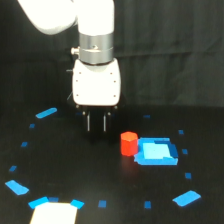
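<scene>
A red block (129,144) with a hexagonal-looking outline sits on the dark surface, at the left edge of a blue-bordered square (157,160) with a pale centre. Whether the block touches the square is hard to tell. My gripper (96,123) hangs to the left of the block and higher in the picture, pointing down. Its two thin fingers (88,122) stand apart, and nothing shows between them.
Blue tape strips (186,198) and several small blue marks lie around the dark surface. A pale object (53,213) is cut off at the bottom edge. The middle front of the surface is bare.
</scene>
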